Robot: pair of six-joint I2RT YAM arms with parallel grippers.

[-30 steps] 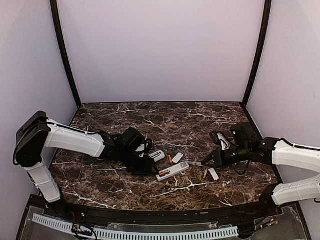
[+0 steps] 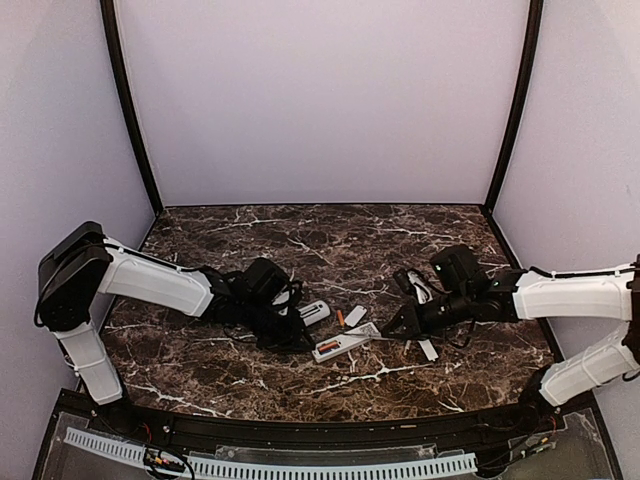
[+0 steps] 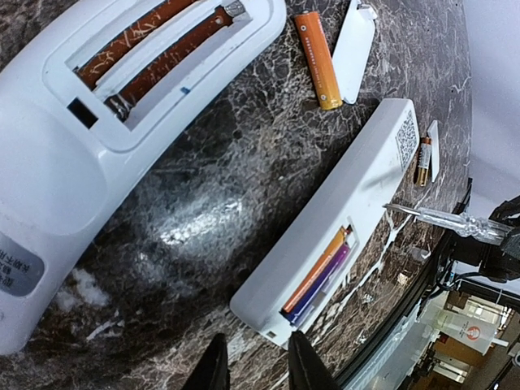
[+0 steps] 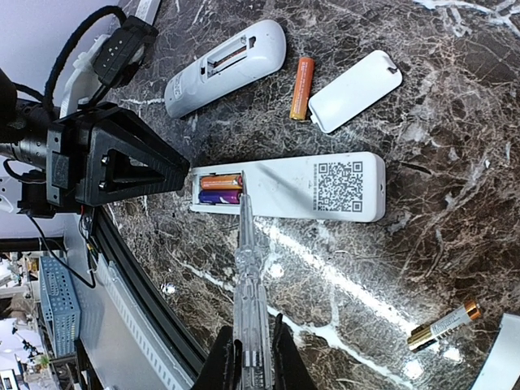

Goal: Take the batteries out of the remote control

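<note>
The slim white remote (image 4: 284, 185) lies back up, its battery bay open, with an orange battery (image 4: 221, 181) and a purple battery (image 4: 218, 197) inside. In my right gripper, shut on it, is a clear screwdriver (image 4: 250, 301). Seen from the right wrist, its tip overlaps the bay's inner end; in the left wrist view the tip appears over the remote's side edge, so contact cannot be judged. My left gripper is part open and empty, near the remote's bay end. Its fingers (image 4: 162, 166) also show in the right wrist view.
A shorter white remote (image 3: 122, 175) with an open bay lies behind. Beside it are a loose orange battery (image 4: 302, 88) and a white cover (image 4: 356, 91). A second loose battery (image 4: 443, 325) and another white cover (image 4: 502, 361) lie to the right. The marble table's back is clear.
My right gripper has moved left with the screwdriver, bringing its tip from the remote's right end to over the remote. The left gripper has shifted only slightly; the remote stays put.
</note>
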